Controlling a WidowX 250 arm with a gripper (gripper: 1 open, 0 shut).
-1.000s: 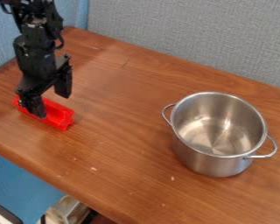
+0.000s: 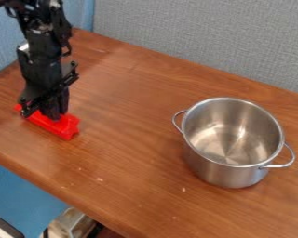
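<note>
A red, elongated block (image 2: 62, 127) lies on the wooden table at the left, near its edge. My black gripper (image 2: 45, 107) is down over the block, its fingers drawn together and covering part of it; whether anything is between them is hidden. To the right stands a large steel pot (image 2: 233, 139) with two side handles, empty inside.
The wooden table (image 2: 145, 74) is clear between the block and the pot and behind them. A grey panel (image 2: 201, 37) runs along the back. The table's edge drops to a blue floor at the lower left.
My gripper's fingers have come together from a wider stance over the red block. The block and pot look to be where they were.
</note>
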